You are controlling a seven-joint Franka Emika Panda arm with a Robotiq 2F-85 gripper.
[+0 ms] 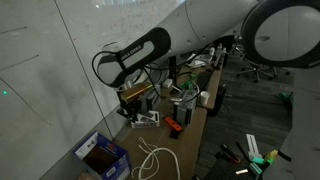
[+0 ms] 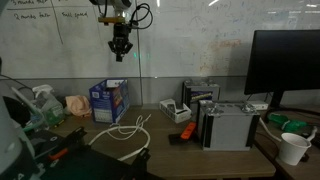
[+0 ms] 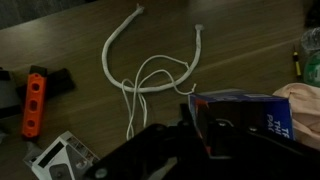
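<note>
My gripper (image 2: 119,54) hangs high above the table, in front of the whiteboard. Its fingers look closed on something small and dark, too dim to name. Below it stands an open blue box (image 2: 105,103), seen from above in the wrist view as a blue-and-white box (image 3: 258,108) partly hidden by the dark fingers. A white cord (image 3: 107,50) lies curved on the wooden table, with thinner strands looping toward the box. In exterior view 1 the cord (image 1: 150,158) lies to the right of the box (image 1: 103,157).
An orange-and-black tool (image 2: 183,133) lies right of the cord, near a white device (image 2: 175,110). Farther right are a grey metal case (image 2: 228,128), a white mug (image 2: 293,148) and a monitor (image 2: 288,62). Bare table shows around the cord.
</note>
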